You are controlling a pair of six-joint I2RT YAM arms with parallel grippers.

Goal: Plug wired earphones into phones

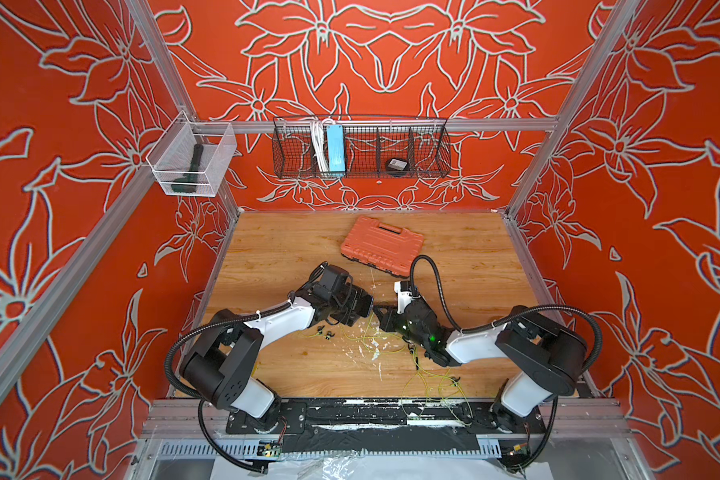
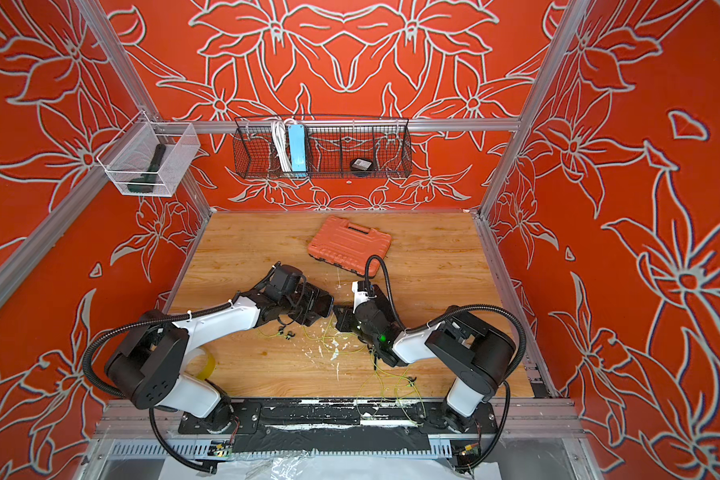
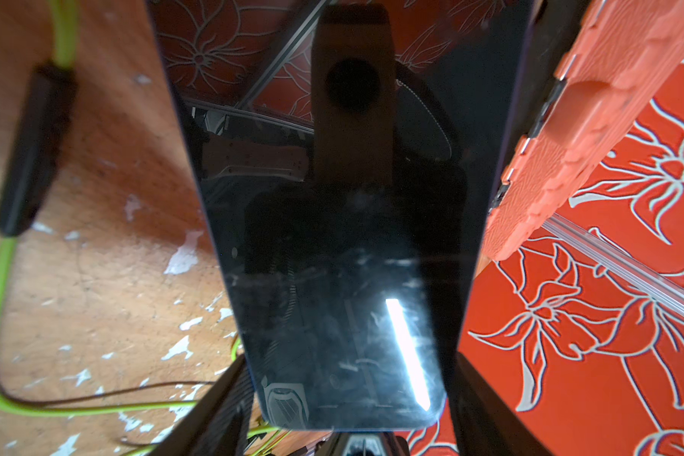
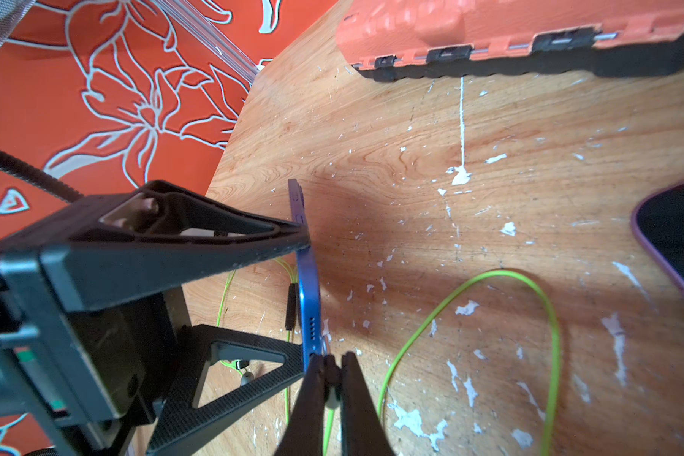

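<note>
My left gripper (image 1: 364, 304) is shut on a phone, held edge-on in the right wrist view with its blue side and bottom edge (image 4: 309, 304) facing my right gripper. The right gripper's fingertips are closed at that bottom edge, with a small piece between them; a green earphone cable runs down below it, and whether the plug is inserted I cannot tell. More yellow-green earphone cables (image 4: 551, 342) lie looped on the table, some with dark inline pieces (image 3: 34, 148).
An orange case (image 1: 381, 244) lies at the back of the table. Another phone (image 4: 676, 239) lies at the right wrist view's edge. A wire basket (image 1: 360, 168) and a clear bin (image 1: 192, 176) hang on the walls.
</note>
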